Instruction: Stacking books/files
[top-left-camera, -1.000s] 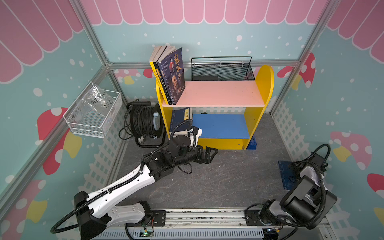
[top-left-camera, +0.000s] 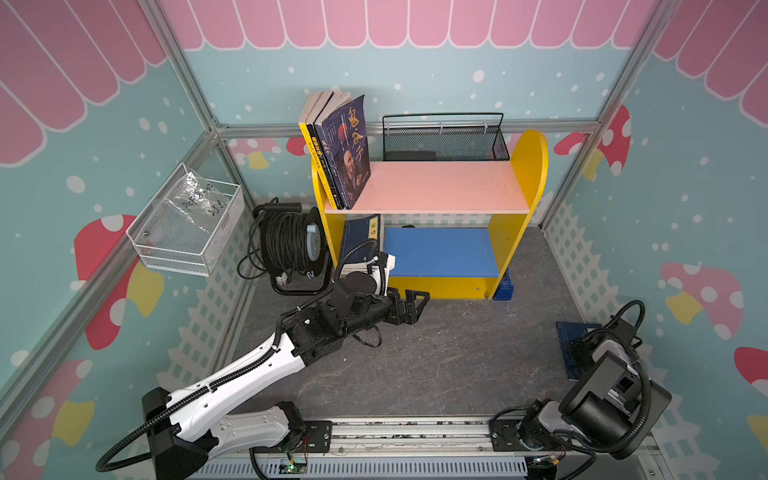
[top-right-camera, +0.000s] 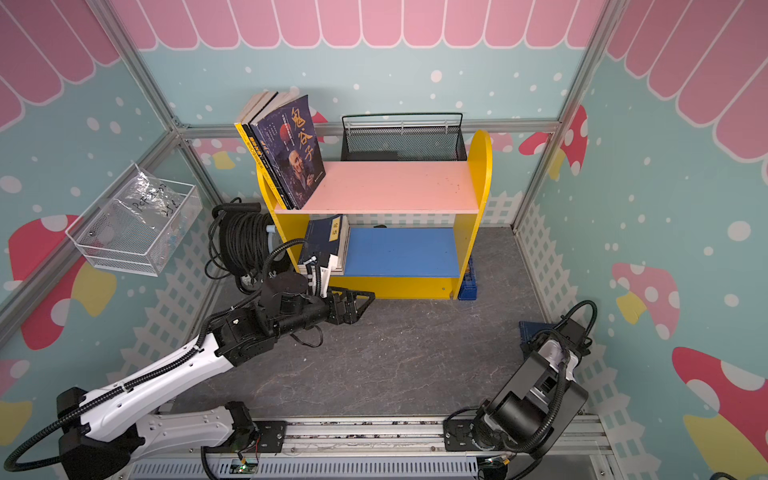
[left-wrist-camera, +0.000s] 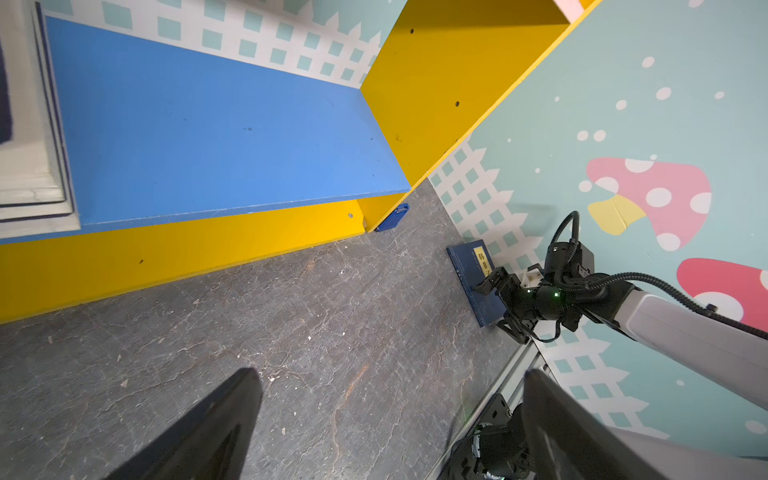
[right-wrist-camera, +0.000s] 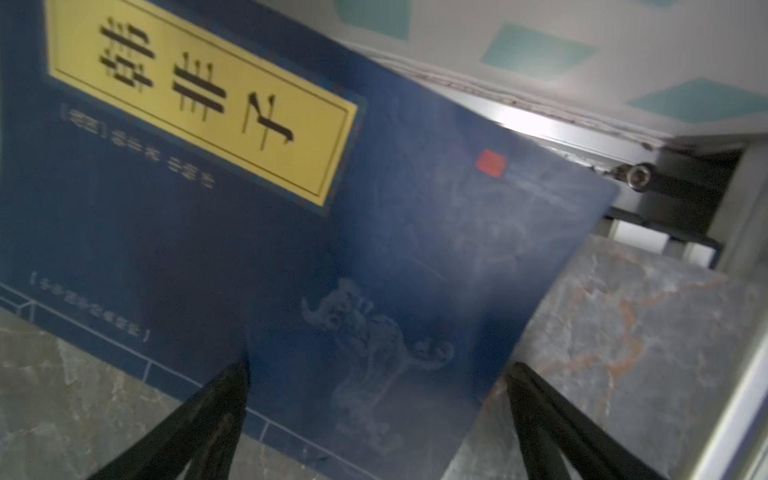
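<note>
A dark blue book (right-wrist-camera: 432, 240) with a yellow title label lies flat on the floor by the right wall. Over its lower edge stands my right gripper, open, its fingers (right-wrist-camera: 200, 432) spread wide with the cover showing between them. My left gripper is open and empty, in front of the shelf (top-left-camera: 444, 288). On the blue lower level, blue-covered books (top-right-camera: 321, 236) lie stacked at the left. Several upright books (top-left-camera: 340, 152) lean against the left side of the pink top level.
A black wire basket (top-left-camera: 444, 137) is behind the shelf, and a cable reel (top-left-camera: 289, 244) stands to its left. A white basket (top-left-camera: 192, 220) hangs on the left wall. Both levels are bare toward the right; the mid floor is clear.
The right arm's wrist has shifted slightly left and lower near the floor book. My left gripper has drifted a little to the left. The books have not visibly moved.
</note>
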